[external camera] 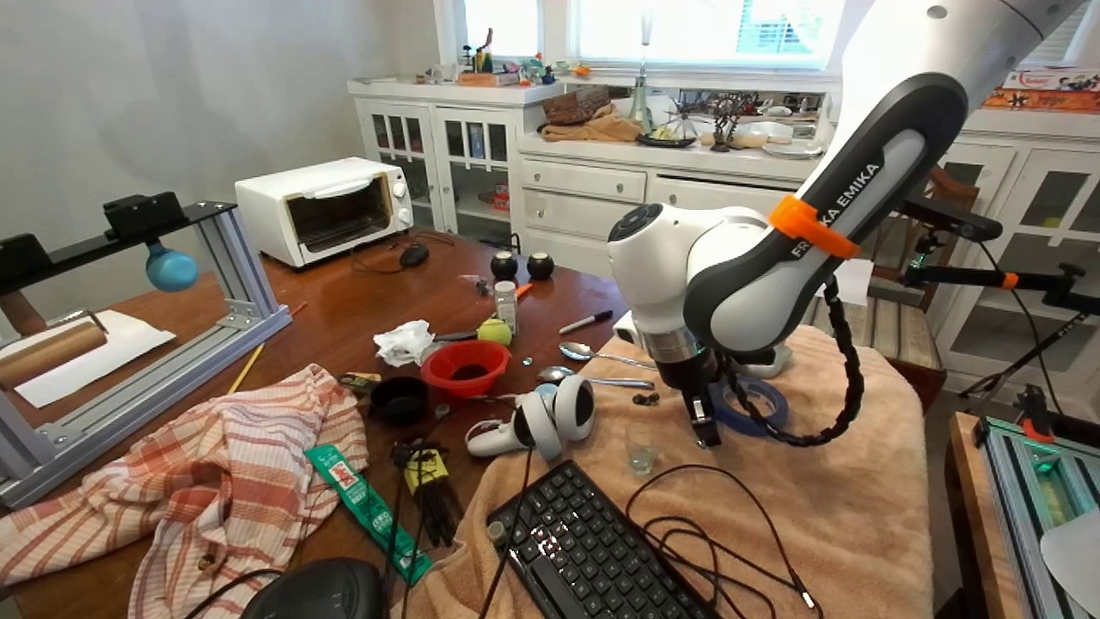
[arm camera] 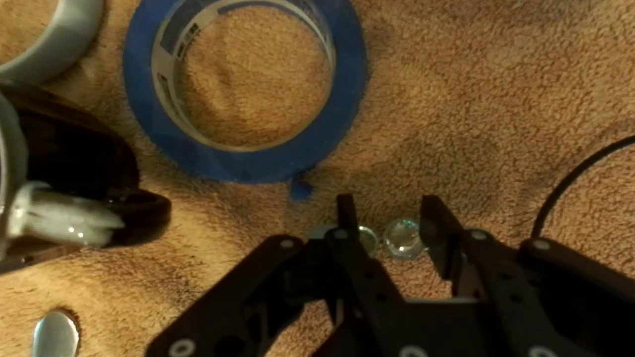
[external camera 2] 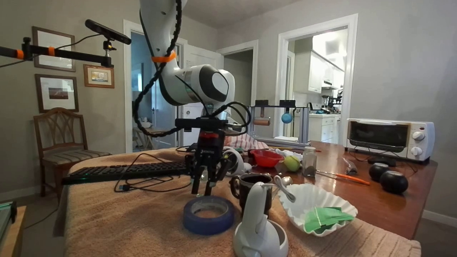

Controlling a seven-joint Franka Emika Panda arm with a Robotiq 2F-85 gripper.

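Observation:
My gripper points down over the tan towel, its two dark fingers apart. Between and just beyond the fingertips, the wrist view shows a clear round glass piece [arm camera: 403, 238] and a second shiny round piece [arm camera: 368, 240], partly covered by the left finger. Whether either touches a finger I cannot tell. A roll of blue tape [arm camera: 247, 163] lies flat beside the gripper; exterior view 2 has this tape [external camera 2: 208, 225] in front of the gripper [external camera 2: 202, 188]. In exterior view 1 the gripper [external camera: 705, 438] hides the small glass pieces.
Close by stand a dark mug [external camera 2: 252, 184] with a spoon, a white fluted bowl [external camera 2: 289, 201] holding green packets, and a white controller [external camera 2: 255, 240]. A clear glass [external camera: 641, 454], a keyboard [external camera: 598, 547] and loose cables lie on the other side. Bare towel [external camera: 856, 485] extends right.

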